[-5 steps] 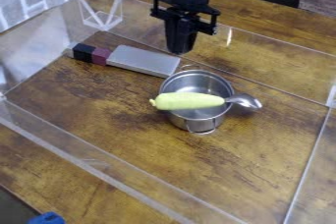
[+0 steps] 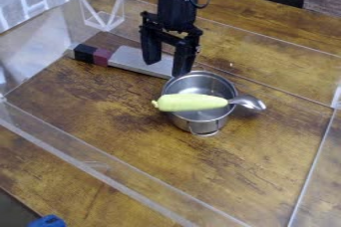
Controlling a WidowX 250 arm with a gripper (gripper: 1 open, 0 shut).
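My black gripper [image 2: 170,48] hangs open at the top centre, its fingers above the space between the grey cleaver-like slab and the pot. A steel pot [image 2: 200,119] sits right of centre, with a pale green-handled spoon [image 2: 186,102] lying across it and its shiny metal bowl [image 2: 250,103] sticking out to the right. A flat grey slab [image 2: 138,61] with a dark end lies behind and left of the pot, partly under the gripper.
Clear plastic walls edge the wooden work surface [image 2: 107,151]. A blue object [image 2: 46,221] lies at the lower left corner, outside. The front and right of the surface are clear.
My gripper has moved down and slightly toward the viewer, closer to the pot and slab. The pot, spoon and slab look unchanged.
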